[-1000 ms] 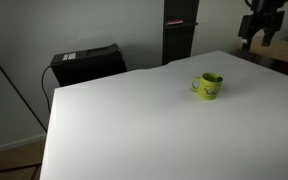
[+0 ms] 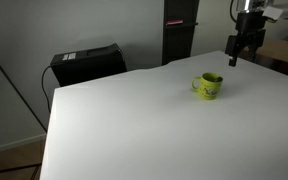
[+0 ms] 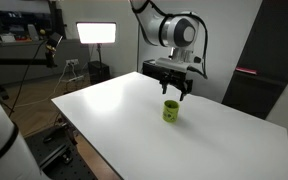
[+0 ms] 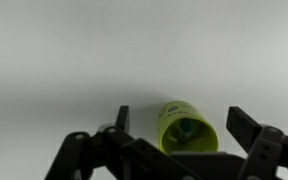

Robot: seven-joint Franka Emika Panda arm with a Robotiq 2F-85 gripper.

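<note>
A yellow-green mug stands upright on the white table, its handle to the left in exterior view 1. Something dark green shows inside the mug in the wrist view; what it is cannot be told. My gripper is above the table, beyond the mug's right side in that view and apart from it. Seen from exterior view 2, the gripper hangs higher than the mug. Its fingers are spread wide, with nothing held between them.
A black box-shaped device stands at the table's far left edge in exterior view 1. Another dark box is by the edge in exterior view 2. Most of the tabletop is bare.
My gripper has shifted left and slightly down in exterior view 1, closer to the mug. The mug has stayed in place.
</note>
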